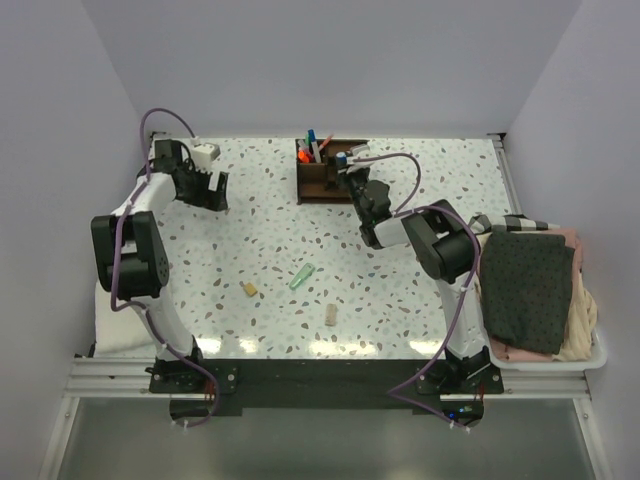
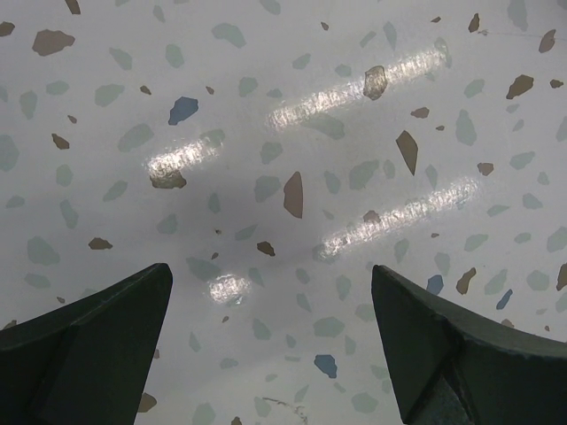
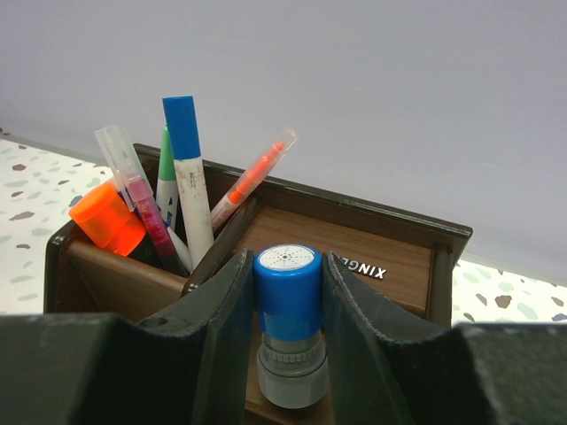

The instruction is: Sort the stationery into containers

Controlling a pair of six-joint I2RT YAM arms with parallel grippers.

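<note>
My right gripper is shut on an upright blue-capped cylinder (image 3: 289, 297), clear-grey below, held at the front section of a dark wooden organizer (image 3: 115, 283). The organizer's back-left compartment holds markers (image 3: 190, 190), a pink pen (image 3: 151, 212), an orange item (image 3: 104, 217) and an orange highlighter (image 3: 252, 177). On the table lie a green item (image 1: 301, 276), a yellow block (image 1: 250, 289) and a pale oblong item (image 1: 330, 314). My left gripper stands open at the far left, over bare tabletop.
A white bin (image 1: 595, 355) of folded cloths stands at the right edge; a white cloth (image 1: 115, 325) lies at the lower left. The middle of the speckled table (image 1: 250, 230) is mostly free.
</note>
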